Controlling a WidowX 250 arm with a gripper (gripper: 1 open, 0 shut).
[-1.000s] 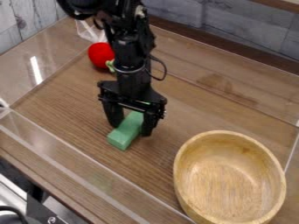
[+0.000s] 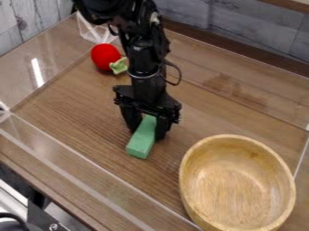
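Observation:
The black robot arm reaches down from the top, its gripper [image 2: 146,115] low over a green rectangular block [image 2: 141,141] on the wooden table [image 2: 67,122]. The block lies lengthwise toward the front, its far end hidden under the gripper. Whether the fingers are closed on it cannot be told.
A large tan bowl [image 2: 238,185] sits at the front right. A red round object [image 2: 105,57] and a small green item [image 2: 118,67] are at the back left, near something white. The right rear and left of the table are otherwise clear.
The green block has turned from a slanted position to a more lengthwise one, and the gripper over it has shifted slightly.

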